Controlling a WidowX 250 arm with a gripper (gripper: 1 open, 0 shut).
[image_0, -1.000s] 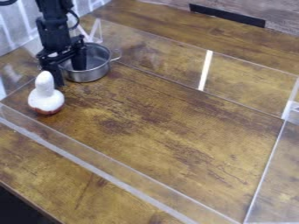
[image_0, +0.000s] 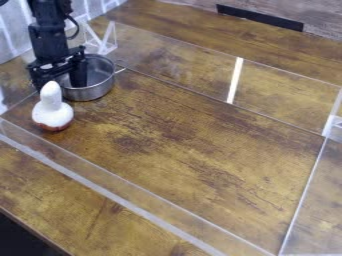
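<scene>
A steel pot (image_0: 92, 86) with a wire handle rests at the upper left of the wooden table. My black gripper (image_0: 54, 72) reaches down from above at the pot's left side, partly over it; its fingers are dark and open, though their tips are hard to make out. In front of the pot stands a white object (image_0: 54, 114) with a rounded base and an upright top, like a toy mushroom or bottle.
Clear tape strips and panels edge the wooden table (image_0: 201, 150), whose middle and right are bare. A dark slot (image_0: 261, 15) is at the back.
My gripper has moved left from over the pot toward its left side. The pot appears shifted slightly left with it; the white object stands where it was.
</scene>
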